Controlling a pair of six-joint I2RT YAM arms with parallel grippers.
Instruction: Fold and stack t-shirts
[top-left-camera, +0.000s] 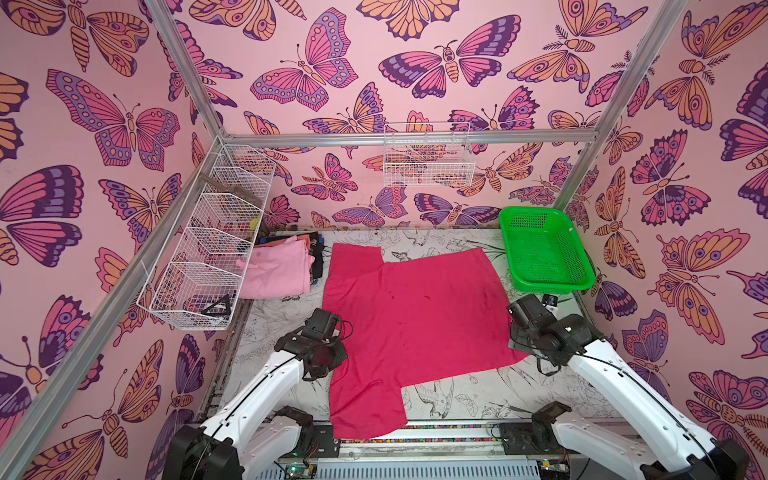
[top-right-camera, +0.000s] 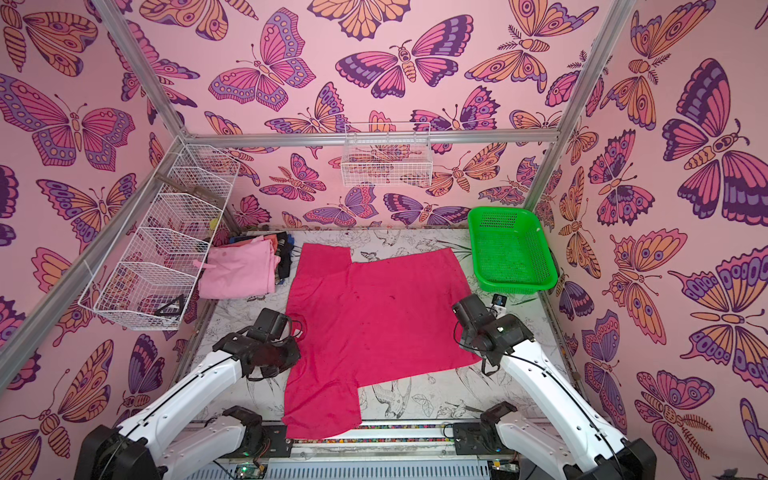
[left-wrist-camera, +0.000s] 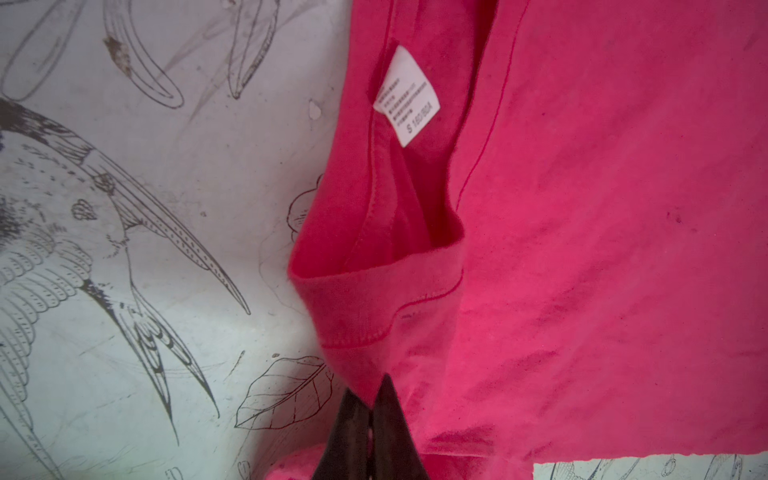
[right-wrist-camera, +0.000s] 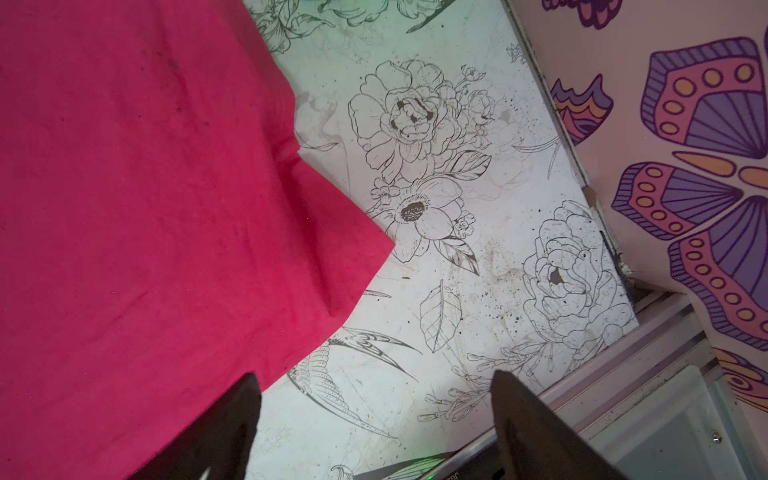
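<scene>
A red T-shirt (top-left-camera: 432, 312) lies spread on the patterned table, one sleeve toward the back, one over the front edge. At its left edge my left gripper is shut, red fabric at its tips; the left wrist view shows a raised fold of hem there and a white label (left-wrist-camera: 406, 96). My right gripper is open over the shirt's right side, above a folded corner (right-wrist-camera: 352, 248) and bare table, nothing between its fingers.
Folded clothes, pink (top-left-camera: 272, 268) on top, lie at the back left. A green basket (top-left-camera: 545, 248) stands at the back right. Wire baskets (top-left-camera: 200, 272) hang along the left wall.
</scene>
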